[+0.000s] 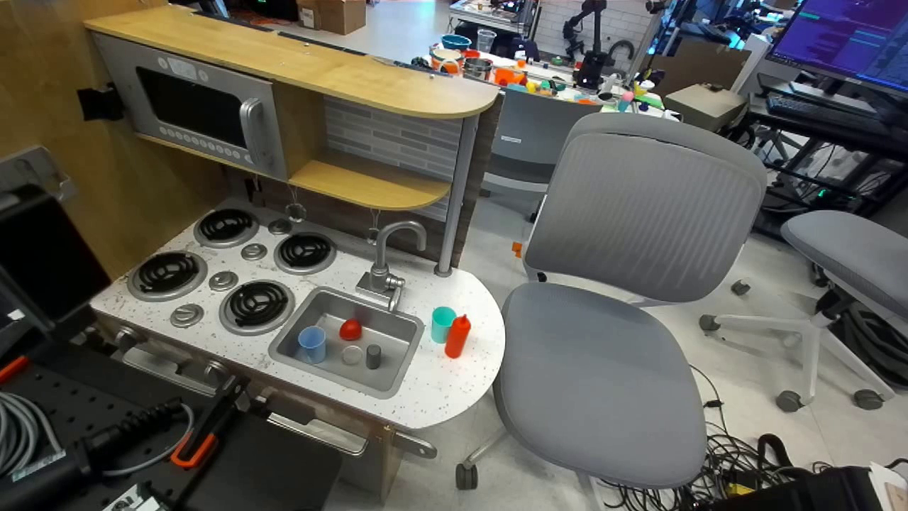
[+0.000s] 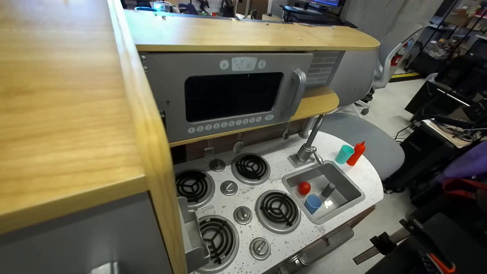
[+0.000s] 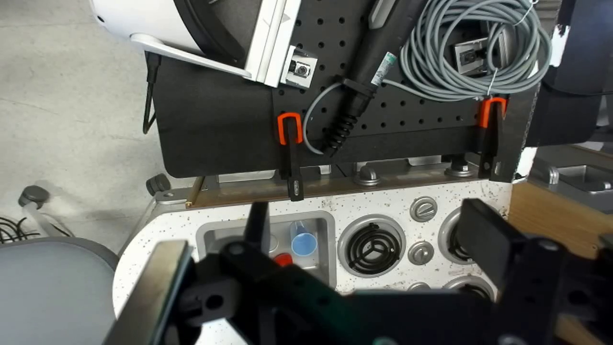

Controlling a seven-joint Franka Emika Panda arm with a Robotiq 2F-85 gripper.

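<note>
In the wrist view my gripper is open, its two dark fingers far apart with nothing between them. Below it is the toy kitchen counter; neither exterior view shows the gripper. A clear blue cup stands in the grey sink, along with a red ball-like piece and a small dark grey cylinder. On the counter right of the sink, a teal cup stands close beside a red squeeze bottle. Those last two do not show in the wrist view.
Several black-coiled burners and knobs fill the counter's left side. A faucet rises behind the sink. Overhead are a microwave and a wooden shelf. A grey chair abuts the rounded counter end. Coiled cable lies on the black base.
</note>
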